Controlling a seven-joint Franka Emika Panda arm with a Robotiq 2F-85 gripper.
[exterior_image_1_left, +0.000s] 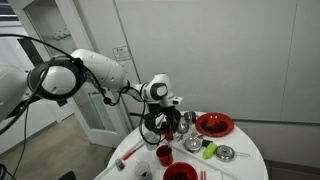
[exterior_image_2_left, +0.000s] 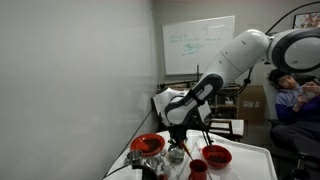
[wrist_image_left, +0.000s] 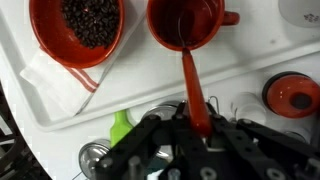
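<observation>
A spoon with a red-orange handle (wrist_image_left: 194, 92) is held in my gripper, which is shut on the handle. In the wrist view the spoon's metal end lies across the opening of a red mug (wrist_image_left: 210, 30); whether it is inside or just above the rim, I cannot tell. Exterior view 1 has my gripper (exterior_image_1_left: 168, 128) above and behind the same mug (exterior_image_1_left: 164, 155). From the other side, the handle (exterior_image_2_left: 187, 152) slants down toward the mug (exterior_image_2_left: 198, 173). A red bowl (wrist_image_left: 60, 50) of dark beans stands beside the mug.
Mug and bowl stand on a white tray (wrist_image_left: 150, 88). Behind it are a green-handled utensil (wrist_image_left: 121, 128), several metal pots and a red pan (wrist_image_left: 291, 94). A large red dish (exterior_image_1_left: 214, 124) lies at the back. A pale cup (exterior_image_1_left: 143, 171) is near the mug.
</observation>
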